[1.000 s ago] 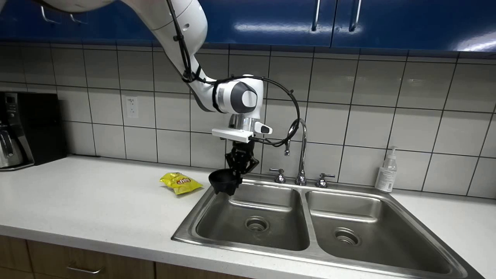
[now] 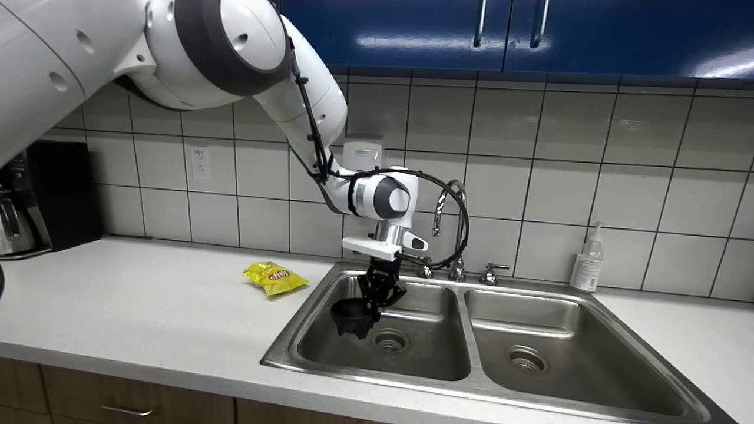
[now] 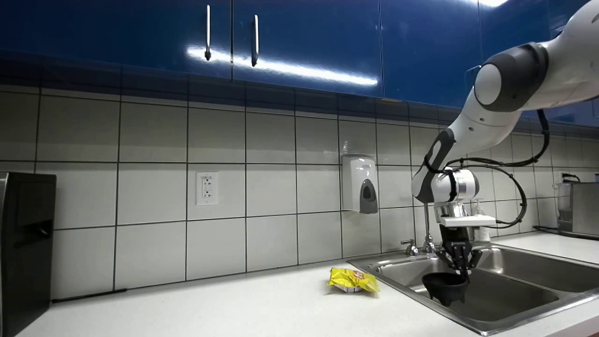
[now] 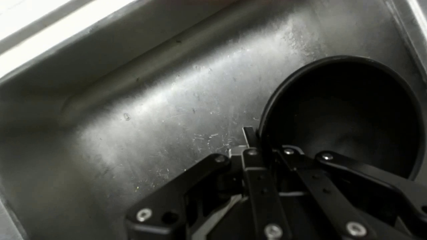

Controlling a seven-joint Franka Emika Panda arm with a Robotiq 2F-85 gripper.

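Observation:
A black bowl with stubby feet (image 2: 351,315) hangs upright within the left basin of the steel sink (image 2: 463,332). My gripper (image 2: 374,305) is shut on the bowl's rim, on the side toward the basin's middle. From the wrist, the bowl (image 4: 352,116) fills the right side, its dark inside looking empty. One finger (image 4: 250,138) lies outside the rim; the other is over the inside, partly lost against the black. Whether the bowl's feet touch the basin floor cannot be told.
A yellow chip bag (image 2: 274,278) lies on the counter left of the sink. The faucet (image 2: 457,233) rises behind the basins, and a soap bottle (image 2: 588,261) stands at the back right. The right basin (image 2: 579,353) is empty.
The arm has come down and slightly to the right, carrying the bowl from above the sink's back left edge down into the left basin. The chip bag has not moved.

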